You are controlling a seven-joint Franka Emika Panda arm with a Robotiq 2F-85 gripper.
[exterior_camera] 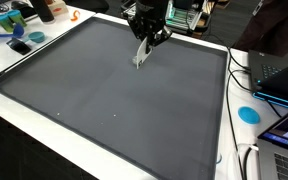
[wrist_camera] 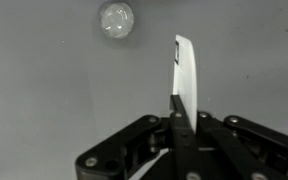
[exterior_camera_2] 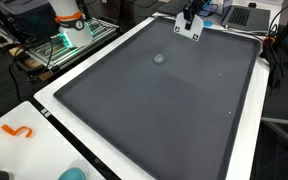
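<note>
A thin white card point(exterior_camera_2: 190, 26) hangs from my gripper, whose black fingers are shut on it. In the wrist view the card point(wrist_camera: 185, 70) appears nearly edge-on, reaching out past the fingertips with a small dark mark near its tip. Below, a clear round object point(exterior_camera_2: 159, 58) lies on the grey tabletop. The wrist view has this round object point(wrist_camera: 115, 20) up and to the left of the card, apart from it. In exterior view 1 the card point(exterior_camera: 141, 52) overlaps the spot of the round object, largely hiding it.
The grey tabletop point(exterior_camera_2: 134, 110) is otherwise broadly clear, with a white rim around it. Beyond the rim lie a blue round lid point(exterior_camera: 249, 115), a laptop point(exterior_camera: 284, 165) and an orange item point(exterior_camera_2: 20, 131). Cables run along the right side.
</note>
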